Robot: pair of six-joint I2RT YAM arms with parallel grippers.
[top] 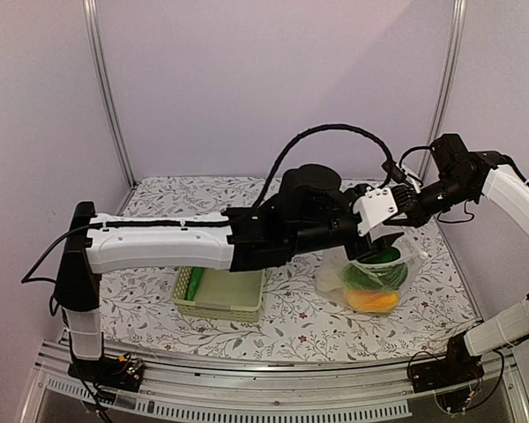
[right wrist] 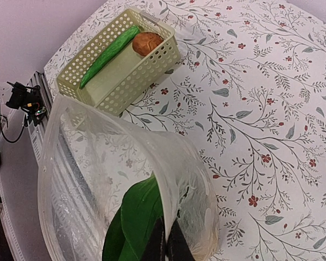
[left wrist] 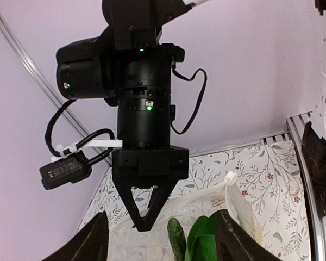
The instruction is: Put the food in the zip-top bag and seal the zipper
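The clear zip bag (right wrist: 195, 179) stands with its mouth wide in the right wrist view. Inside it are green leaves (right wrist: 144, 204) and, in the top view, something yellow-orange (top: 370, 300). A dark green cucumber (left wrist: 176, 239) shows upright beside the leaves in the left wrist view, within the bag. My left gripper is open, fingers well apart, above the bag mouth and holding nothing. My right gripper is shut on the bag's rim; its fingertips meet there in the left wrist view too.
A pale green basket (right wrist: 136, 76) stands left of the bag, holding a long green vegetable (right wrist: 110, 56) and a round brown item (right wrist: 147, 43). The left arm (top: 176, 245) spans over the basket in the top view. Patterned table around the bag is clear.
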